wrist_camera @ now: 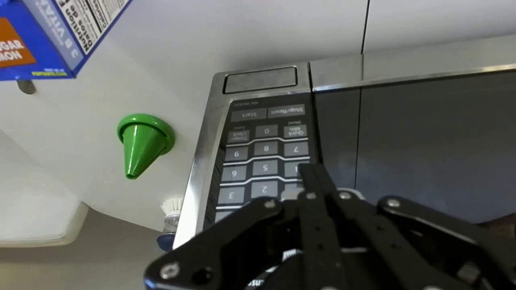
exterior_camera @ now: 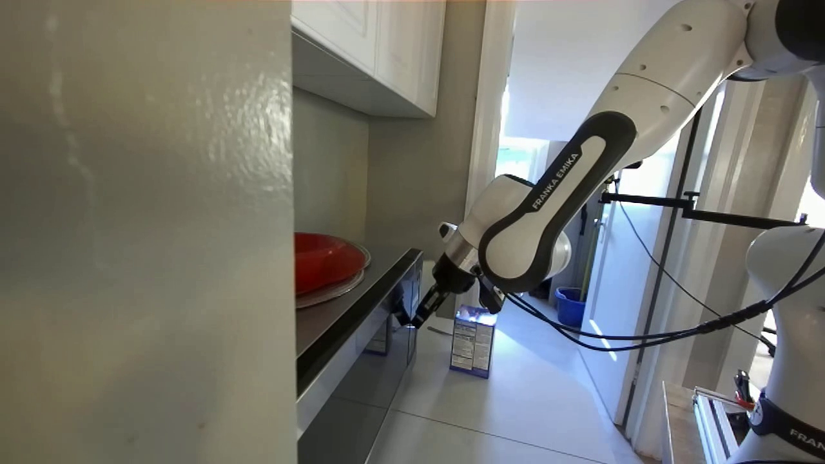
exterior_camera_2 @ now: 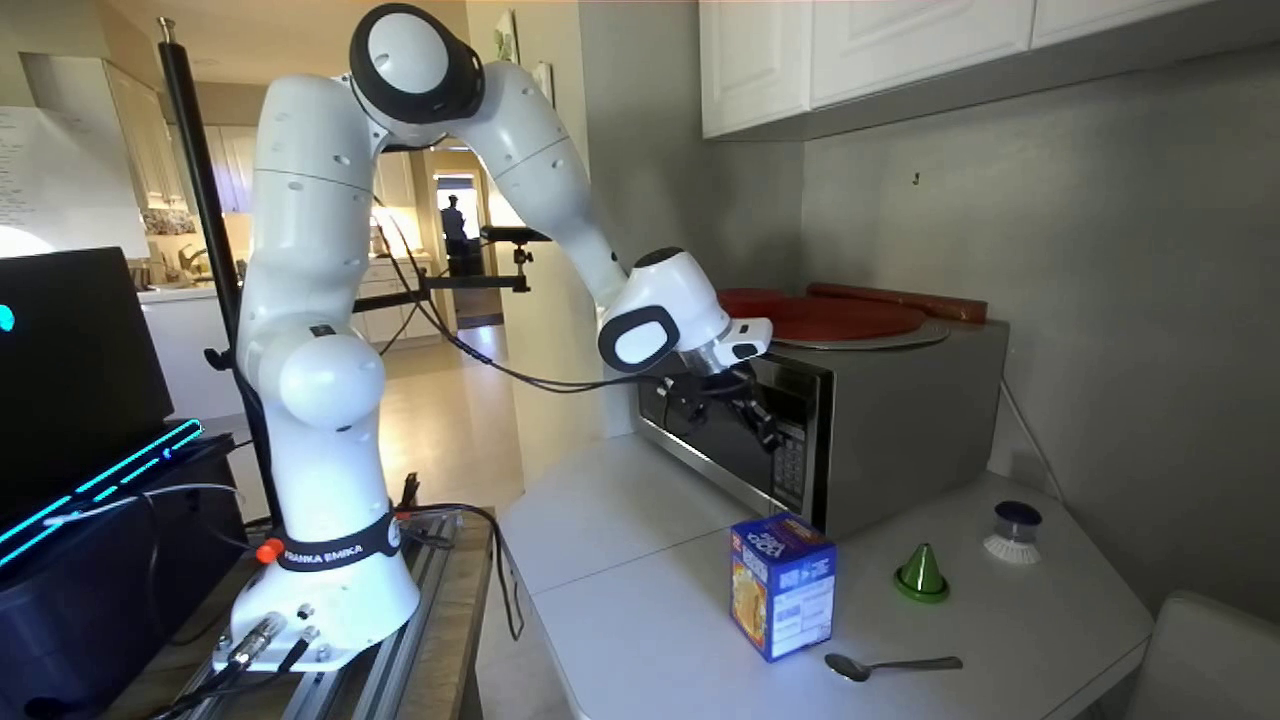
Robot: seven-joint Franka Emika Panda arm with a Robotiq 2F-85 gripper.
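A microwave (exterior_camera_2: 918, 420) stands on the white counter, its door side facing my arm. Its keypad (wrist_camera: 266, 150) fills the middle of the wrist view, upside down, with the open button (wrist_camera: 261, 80) beyond the digits. My gripper is shut, with nothing visible between its fingers. The fingertips lie over the right column of keys, around the 4, and hide the keys below. In exterior view 1 the gripper (exterior_camera: 417, 319) is right at the microwave's front face; whether it touches cannot be told.
A blue box (exterior_camera_2: 782, 588) stands on the counter in front of the microwave, with a spoon (exterior_camera_2: 894, 665), a green cone (exterior_camera_2: 923, 576) and a brush (exterior_camera_2: 1016, 532) nearby. Red lids (exterior_camera_2: 840, 318) lie on top of the microwave. The counter left of the box is clear.
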